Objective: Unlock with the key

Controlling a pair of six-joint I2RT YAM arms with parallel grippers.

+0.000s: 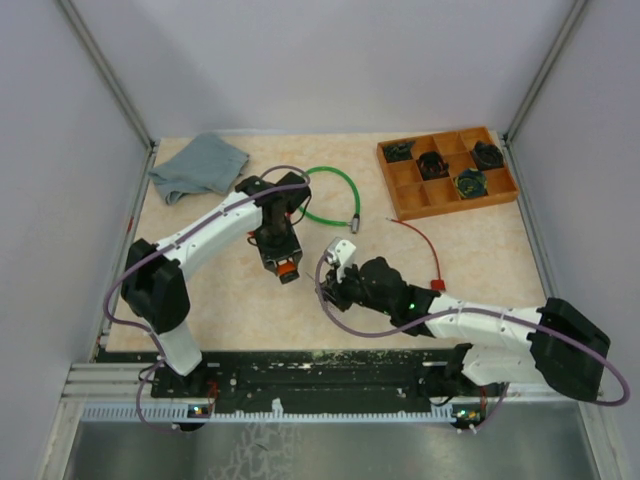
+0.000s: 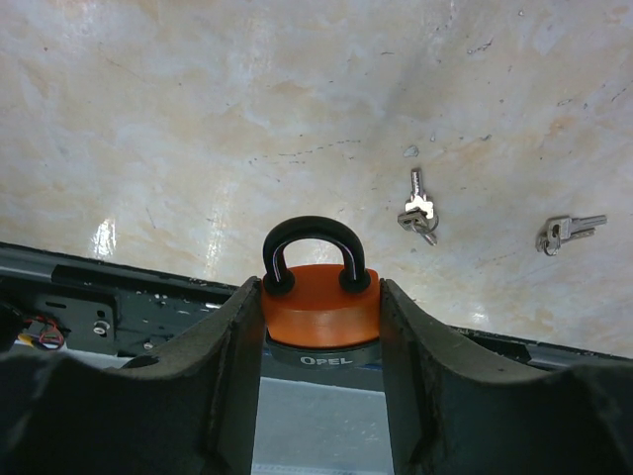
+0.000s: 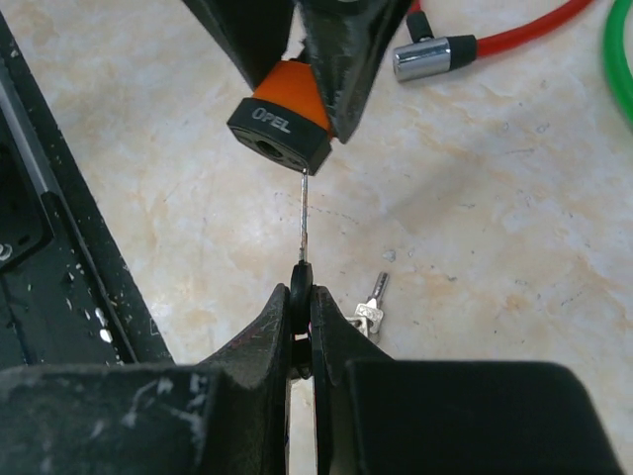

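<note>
An orange padlock (image 2: 321, 315) with a black shackle and a black base marked OPEL is gripped by my left gripper, shut on its sides. In the right wrist view the padlock (image 3: 284, 111) is tilted, its keyhole side facing the camera. My right gripper is shut on the black head of a key (image 3: 303, 233), whose thin blade points toward the padlock. Its tip overlaps the base's lower edge there, off to one side of the keyhole. From above, a small gap shows between padlock (image 1: 287, 272) and key (image 1: 311, 279).
Two small bunches of loose keys, one nearer (image 2: 417, 210) and one farther right (image 2: 571, 233), lie on the table. Behind are a green cable lock (image 1: 345, 178), a red cable (image 1: 428, 245), a grey cloth (image 1: 200, 166) and an orange compartment tray (image 1: 455, 208). The front left of the table is clear.
</note>
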